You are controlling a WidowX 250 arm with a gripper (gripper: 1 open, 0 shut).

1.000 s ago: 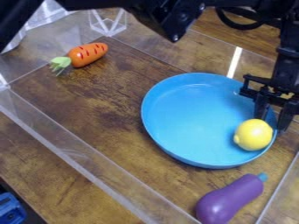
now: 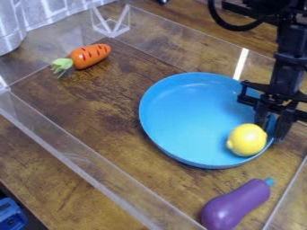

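A blue plate [image 2: 186, 121] lies right of centre on the wooden table, with a yellow round object [image 2: 246, 139] near its right rim. The black gripper [image 2: 268, 117] is low at the plate's right edge, just above and right of the yellow object. It is shut at that rim; what sits between its fingers is hard to make out, apparently the plate's edge.
A toy carrot [image 2: 88, 56] lies at the upper left, a purple eggplant [image 2: 234, 205] at the lower right. Clear walls border the wooden area [image 2: 84, 117]. A blue object [image 2: 7, 214] is at the lower left corner.
The plate, the yellow object and the gripper have shifted slightly to the left. The upper arm has moved as well.
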